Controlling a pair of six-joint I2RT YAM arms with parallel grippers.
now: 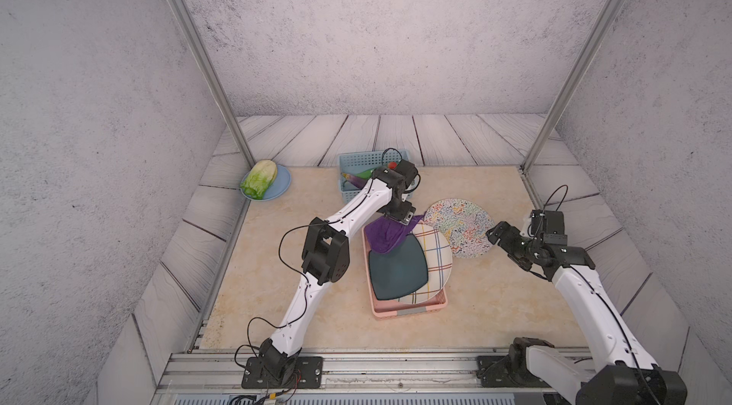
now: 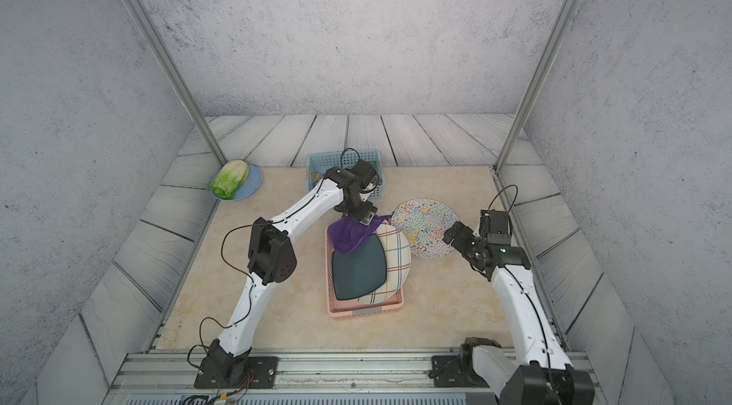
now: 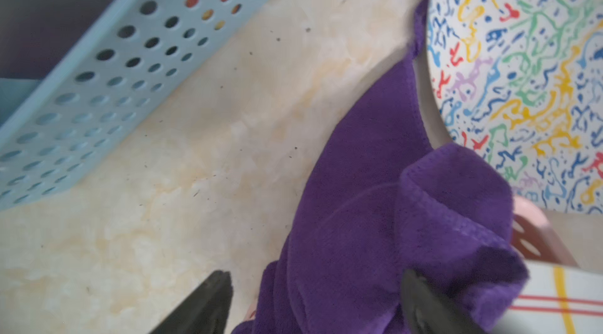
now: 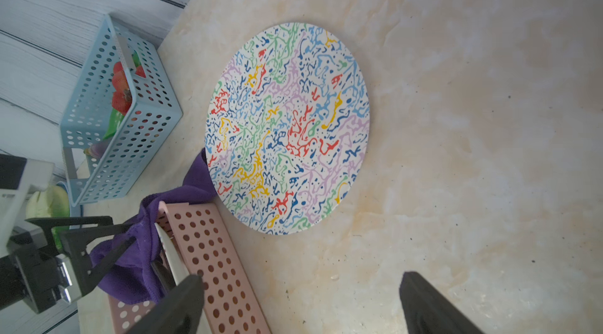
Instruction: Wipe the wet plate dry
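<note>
A round plate (image 1: 460,228) with a multicoloured squiggle pattern lies flat on the table, right of the pink basket (image 4: 207,252). The purple cloth (image 3: 358,221) drapes over the basket's far end, its thin corner reaching the plate's edge. My left gripper is at the cloth, fingers parted; in the right wrist view its black fingers (image 4: 75,231) reach across the purple fabric. Whether they touch it is hard to tell. Right of the plate, my right gripper hangs open, nothing between its fingers.
In the pink basket stand a dark square plate (image 1: 398,268) and a checked plate (image 1: 438,256). A blue basket of vegetables (image 4: 138,120) stands behind, close to the left arm. Cabbage sits on a blue plate (image 1: 277,182) at far left. Table front right is clear.
</note>
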